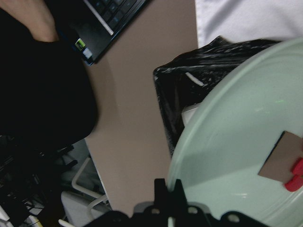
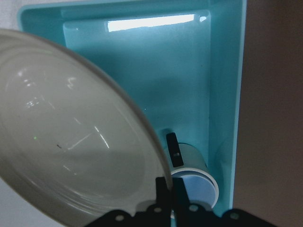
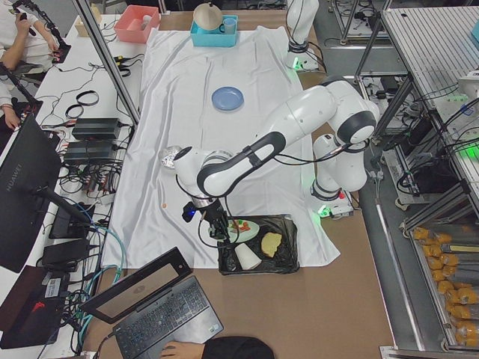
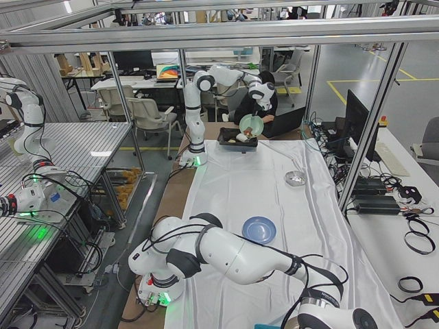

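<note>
My left gripper is shut on the rim of a pale green plate (image 1: 232, 156) carrying red pieces and a brown square (image 1: 275, 158). It hangs over the black bag-lined tray (image 3: 281, 254), which holds a yellow piece (image 3: 271, 244) and a white piece (image 3: 247, 258). My right gripper is shut on the rim of a beige plate (image 2: 75, 132), held over a light-blue bin (image 2: 137, 66). A mug (image 2: 194, 184) lies in that bin.
A blue plate (image 3: 227, 98) and a silver bowl (image 4: 295, 178) rest on the white cloth (image 4: 219, 192). A laptop (image 3: 161, 321) and a person's arm are beside the black tray. The cloth's middle is mostly clear.
</note>
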